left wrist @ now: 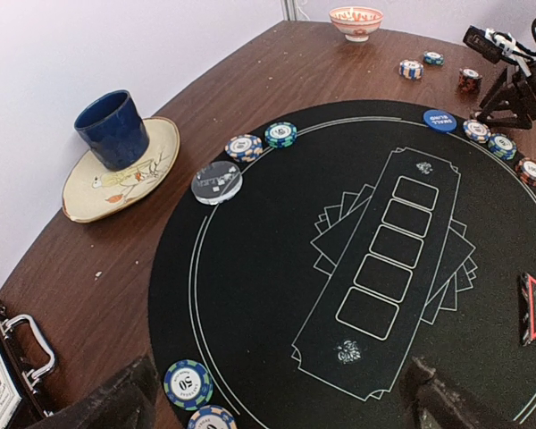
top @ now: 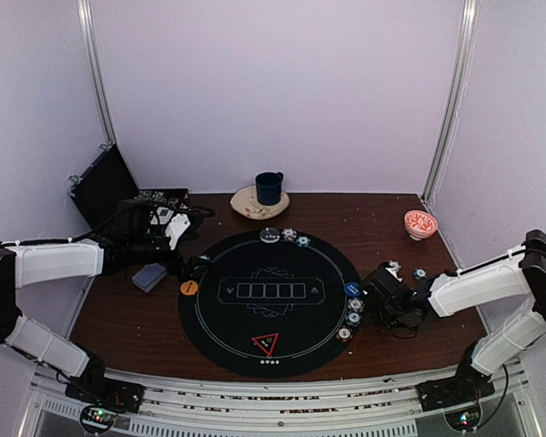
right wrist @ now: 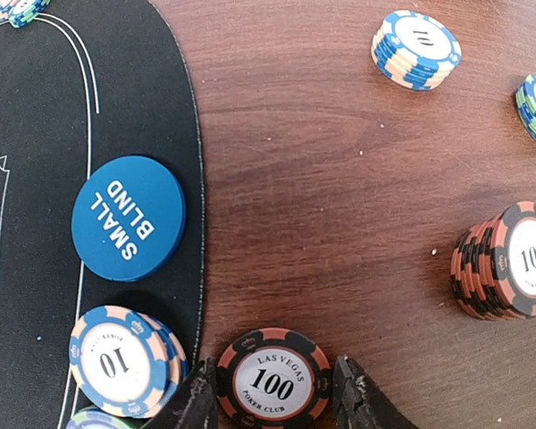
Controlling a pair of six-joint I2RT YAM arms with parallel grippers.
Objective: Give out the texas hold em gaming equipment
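In the right wrist view a black-and-red 100 chip sits between the fingertips of my right gripper at the mat's right edge; whether they grip it is unclear. Beside it are a blue-and-white 10 stack and the blue SMALL BLIND disc. A taller 100 stack stands on the wood. My left gripper is open with nothing between its fingers, over the mat's left side near the 50 chips. The black mat carries more chip stacks and a red triangle marker.
A blue mug on a plate stands at the back, a patterned bowl at the back right. An open chip case and card box are at left. The mat's centre is clear.
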